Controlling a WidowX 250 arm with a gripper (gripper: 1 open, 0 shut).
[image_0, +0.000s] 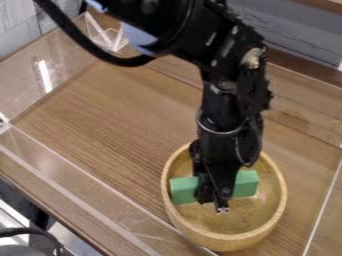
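A green block sits inside a round yellow bowl at the lower right of the wooden tray. The black gripper reaches down over the middle of the bowl, shut on the green block, whose two ends show on either side of it. The fingertips partly hide the block's middle.
The tray's wooden floor is bare to the left of and behind the bowl. Clear walls edge it on the left and right. A dark cable lies at the lower left, outside the tray.
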